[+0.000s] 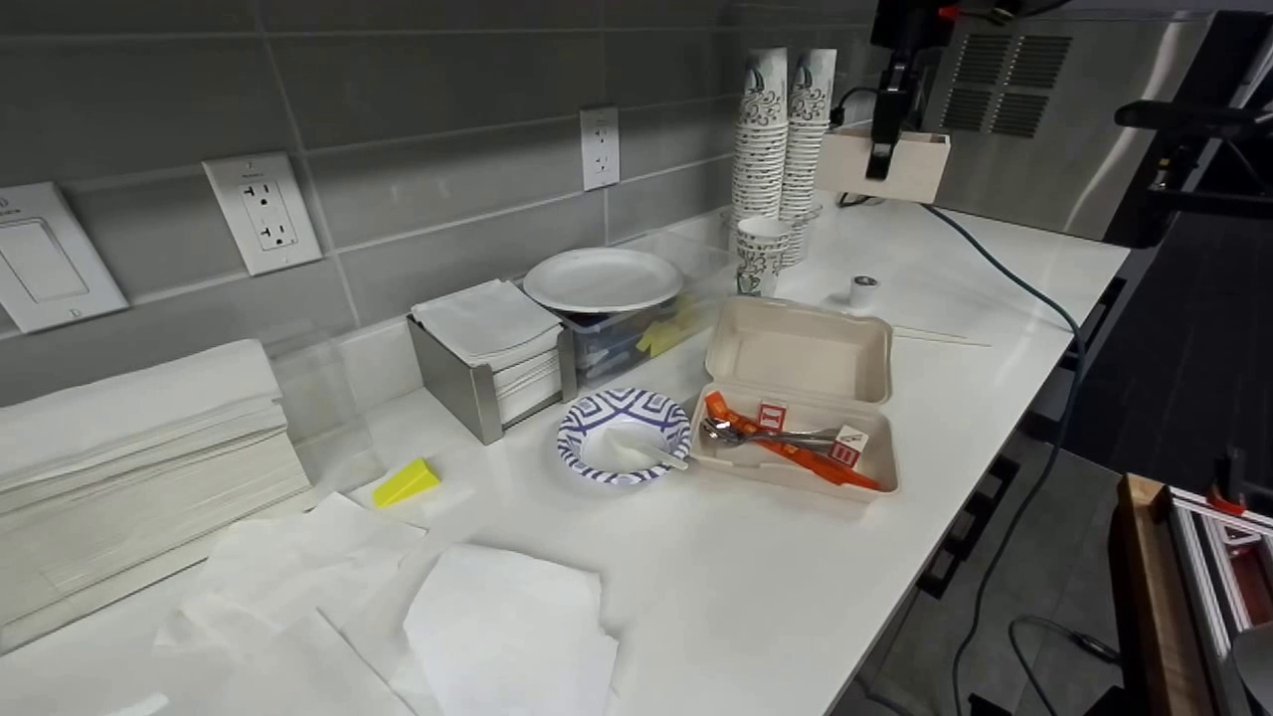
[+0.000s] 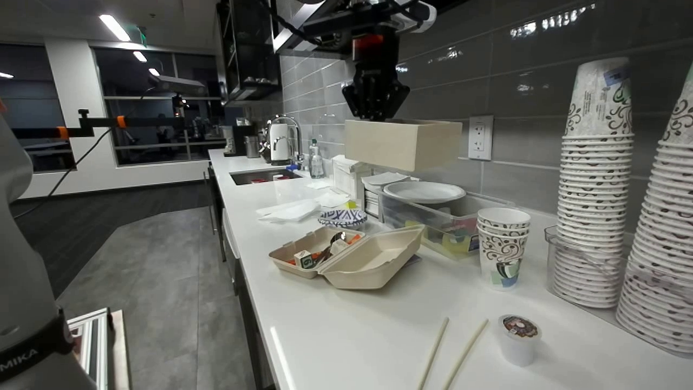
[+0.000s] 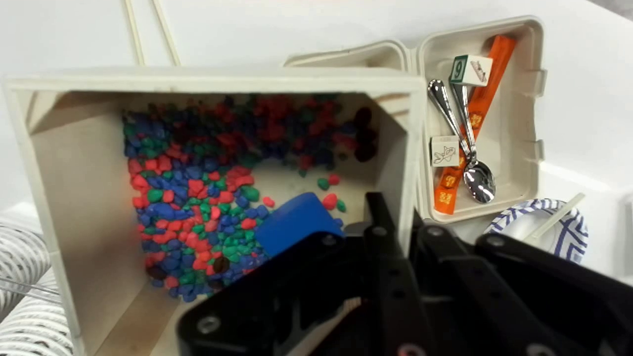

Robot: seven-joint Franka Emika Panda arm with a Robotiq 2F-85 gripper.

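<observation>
My gripper is shut on one wall of a pale wooden box [image 2: 380, 144], one finger inside it and the other outside. The box hangs in the air above the counter, its open top facing the wrist camera. Red, green and blue pebbles [image 3: 202, 219] cover much of its floor, along with a few dark brown pieces. Among them lies a blue block [image 3: 296, 222], partly hidden behind the gripper. In the first exterior view the box [image 1: 913, 167] appears near the tall paper cup stacks, with a black finger [image 1: 880, 160] over its near wall.
An open takeout container [image 1: 794, 453] holds spoons, an orange strip and two printed cubes. Close to it stand a patterned bowl [image 1: 624, 437], loose cups [image 2: 503, 247], cup stacks [image 2: 594, 195], a coffee pod [image 2: 519, 339] and two sticks [image 2: 433, 351]. The counter's front strip is clear.
</observation>
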